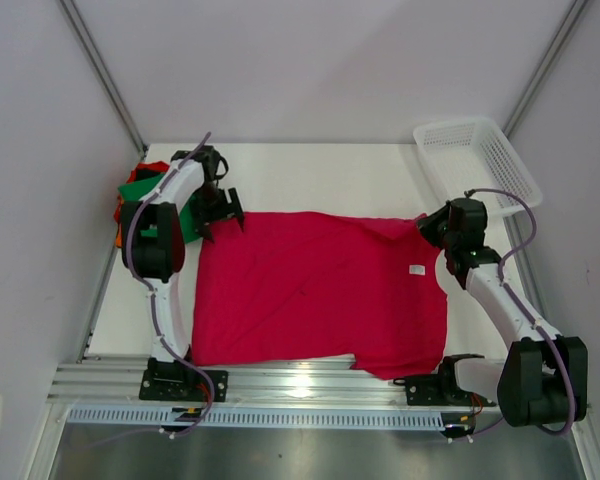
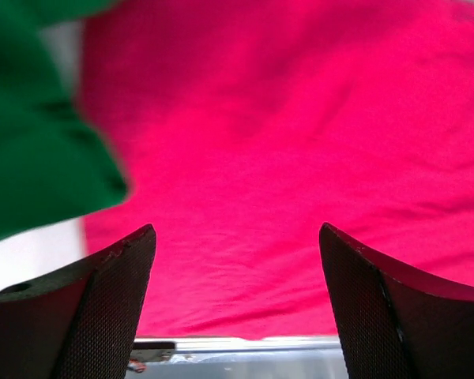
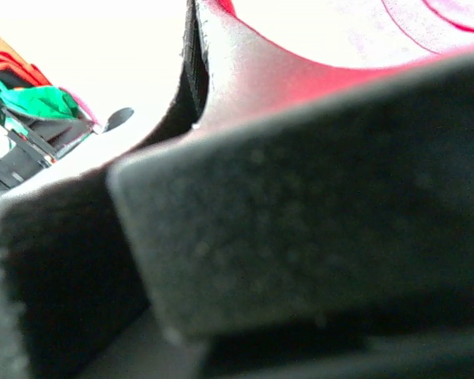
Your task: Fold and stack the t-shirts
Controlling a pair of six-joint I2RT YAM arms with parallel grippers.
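Observation:
A crimson t-shirt [image 1: 315,290] lies spread across the middle of the table, with a small white label near its right side. Above its far left corner, my left gripper [image 1: 225,219] is open, its fingers wide apart. The left wrist view shows crimson cloth [image 2: 237,158] below the gap, with nothing gripped. At the far right corner, my right gripper [image 1: 421,222] is shut on the shirt's edge, which rises in a fold toward the fingertips. Dark fingers [image 3: 300,205] fill much of the right wrist view and hide the grip itself.
A pile with green cloth [image 1: 138,188] and orange cloth stands at the far left, partly behind the left arm; green cloth [image 2: 39,158] hangs close beside the left gripper. A white basket [image 1: 505,165] sits at the back right. The table's back strip [image 1: 310,180] is otherwise bare.

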